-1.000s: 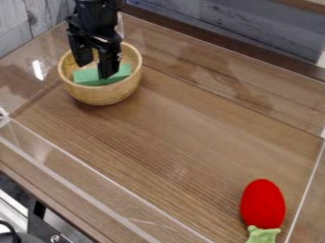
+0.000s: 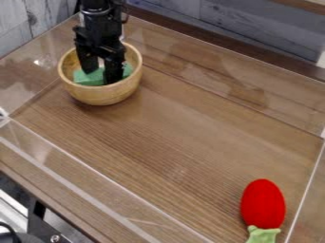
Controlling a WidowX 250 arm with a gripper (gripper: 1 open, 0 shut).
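My black gripper (image 2: 99, 59) reaches down into a wooden bowl (image 2: 102, 95) at the upper left, its fingers open over a green object (image 2: 89, 78) inside. The gripper partly hides the green object, so I cannot tell whether the fingers touch it.
A red strawberry-like toy (image 2: 263, 203) with a green top lies at the lower right. The wooden table (image 2: 165, 152) is otherwise clear through the middle and right. A wall edge runs along the upper left.
My gripper has moved lower into the bowl and covers more of the green object. The red toy has not moved.
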